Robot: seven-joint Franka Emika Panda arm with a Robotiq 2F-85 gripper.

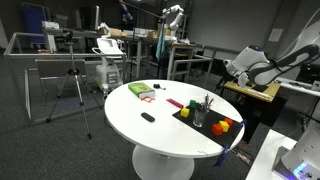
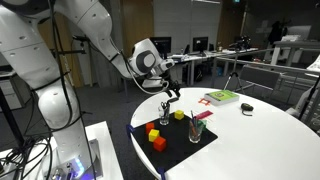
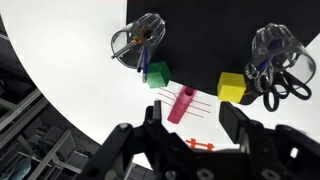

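Observation:
My gripper hangs above the table with its fingers apart and nothing between them. In the wrist view, a pink marker (image 3: 182,104) lies below the gap on the white tabletop. A green cube (image 3: 157,75) is near the left finger and a yellow cube (image 3: 231,87) near the right one. One clear cup (image 3: 139,42) holds pens; another cup (image 3: 277,65) has scissors in it. Exterior view 2 shows the gripper (image 2: 173,96) high over the black mat (image 2: 187,150). Red and yellow blocks (image 2: 159,144) sit toward that mat's near-left side.
A green and white box (image 1: 142,90) stands at the table's far side. A small black object (image 1: 148,117) lies on the white tabletop (image 1: 135,128), which has wide clear room. Both cups stand upright close to the cubes.

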